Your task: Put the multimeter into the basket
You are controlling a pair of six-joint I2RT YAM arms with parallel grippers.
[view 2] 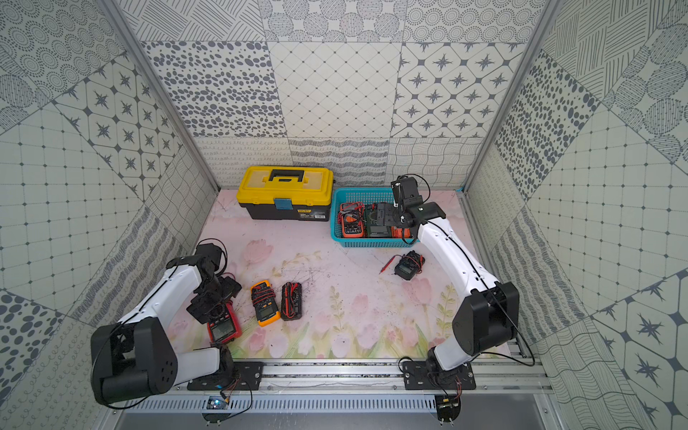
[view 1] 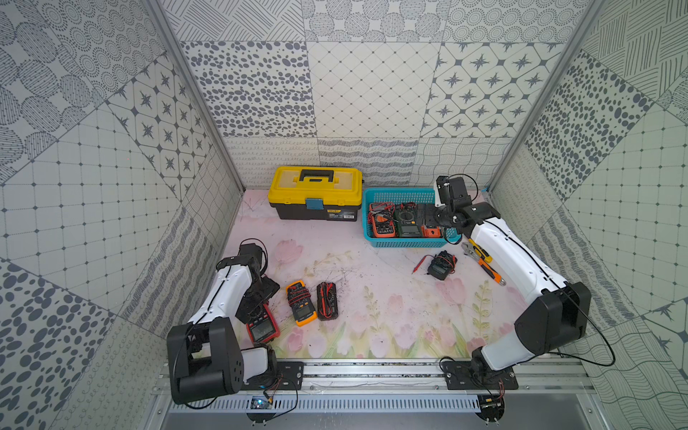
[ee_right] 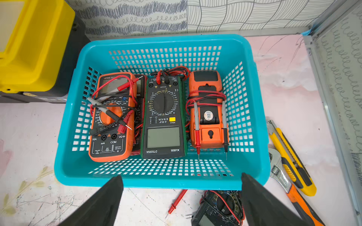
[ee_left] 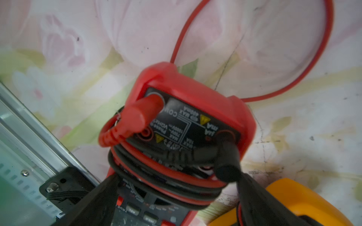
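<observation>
A red multimeter [ee_left: 196, 113] with red and black leads wrapped round it lies at the table's front left, tilted in the left wrist view. My left gripper stands open over it, one finger on either side in that view; whether they touch it cannot be told. The blue basket [ee_right: 162, 182] at the back right holds several multimeters, among them a green-edged one [ee_right: 164, 139] and an orange one [ee_right: 107, 146]. Over the basket's right part hangs my open right gripper, with nothing gripped between its fingers.
An orange multimeter [view 1: 301, 304] and a black one [view 1: 327, 301] lie right of the red one. A small black multimeter [view 1: 442, 265] sits before the basket. Cutter [ee_right: 294, 162] and wrench [ee_right: 281, 175] lie right of it. The yellow toolbox [view 1: 315, 187] stands left of the basket.
</observation>
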